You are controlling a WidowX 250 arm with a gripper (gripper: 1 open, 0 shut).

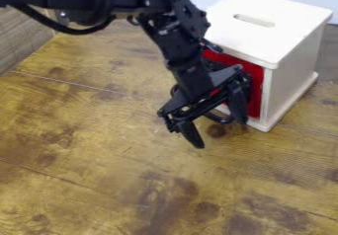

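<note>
My black gripper (216,127) is open, hanging low in front of a white box (264,27) with a red front panel (255,73) at the upper right. One finger reaches down and left over the wooden floor, the other is near the box's front, overlapping a black handle-like bar there. The arm hides most of the red panel and its black fitting, so whether the gripper touches them I cannot tell.
The wooden floor (93,170) is clear across the left and foreground. A grey edge (20,41) runs along the upper left, and a pale wall stands behind the box.
</note>
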